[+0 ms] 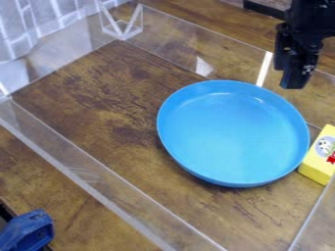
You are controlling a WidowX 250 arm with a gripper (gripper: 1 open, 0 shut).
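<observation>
My dark gripper (297,61) is high at the upper right, beyond and above the back right rim of a large blue plate (229,132). Its fingers are small and dark here, and I cannot tell how far apart they are or whether anything is between them. The plate looks empty.
A yellow item (318,157) with a printed face sits at the right edge beside the plate. A blue object (23,231) lies at the lower left. Clear plastic strips or walls border the wooden surface (92,108), which is bare left of the plate.
</observation>
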